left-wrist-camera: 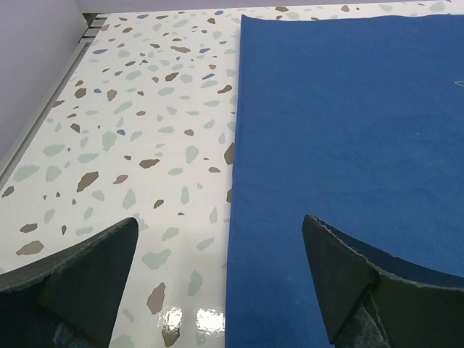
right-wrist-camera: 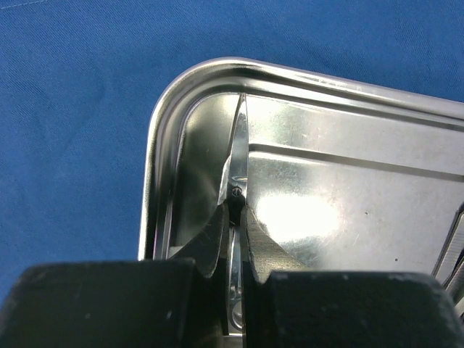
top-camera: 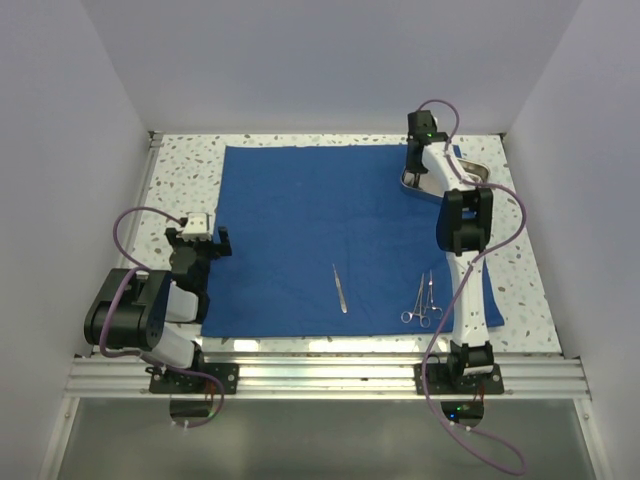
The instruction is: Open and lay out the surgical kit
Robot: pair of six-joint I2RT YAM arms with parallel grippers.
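Observation:
A steel tray (top-camera: 475, 172) (right-wrist-camera: 326, 87) sits at the back right of the blue cloth. Inside its left end lie steel scissors (right-wrist-camera: 239, 167), with my right gripper (top-camera: 416, 170) shut on them. Other instruments (right-wrist-camera: 453, 246) lie partly seen at the tray's right. On the cloth (top-camera: 280, 220) are a slim scalpel-like tool (top-camera: 340, 290) at front centre and several ringed clamps or scissors (top-camera: 423, 305) at front right. My left gripper (top-camera: 198, 237) stands open at the left edge, nothing between its fingers.
The middle and back left of the cloth are clear. A speckled table border (top-camera: 180, 170) (left-wrist-camera: 145, 145) surrounds the cloth, with grey walls at the sides and back.

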